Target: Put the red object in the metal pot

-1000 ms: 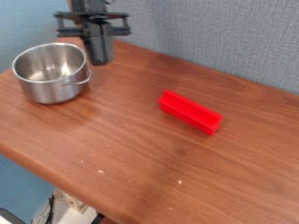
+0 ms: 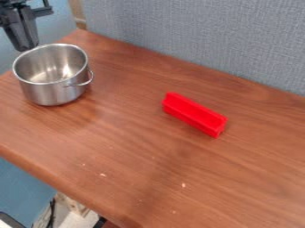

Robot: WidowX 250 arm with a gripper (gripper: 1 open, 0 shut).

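Note:
The red block (image 2: 194, 115), long and box-shaped, lies on the wooden table right of centre, well apart from the pot. A shiny metal pot (image 2: 50, 89) stands upright at the table's left side. Its inside, as far as it shows, looks empty. At the top left corner, above and behind the pot, hangs the dark gripper (image 2: 24, 44), partly cut off by the frame's edge. Whether its fingers are apart or together is too small to make out. Nothing red is at it.
Between pot and block, the wooden table (image 2: 125, 134) is bare, as is its front part. A grey textured panel (image 2: 215, 40) rises along the back edge. Below the table's left edge are cables and a wooden piece (image 2: 74, 212).
My gripper has moved left, from right of the pot, across above it, to the top left corner. Pot and red block have stayed where they were.

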